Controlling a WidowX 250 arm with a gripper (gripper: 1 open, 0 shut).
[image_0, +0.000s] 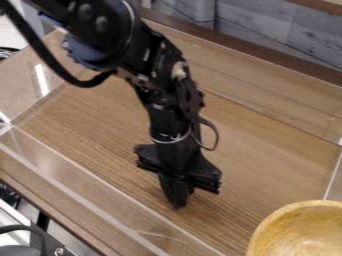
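Observation:
My black gripper (178, 188) hangs low over the wooden table (267, 150) in the centre of the camera view, its fingertips at or just above the surface. It is shut, with nothing visible between its fingers. The arm covers much of the table's back left.
A yellow bowl (297, 225) sits at the front right corner, partly cut off. The table's left edge and a dark cable run along the lower left. A grey tiled wall (294, 38) stands at the back. The right side of the table is clear except for the yellow bowl.

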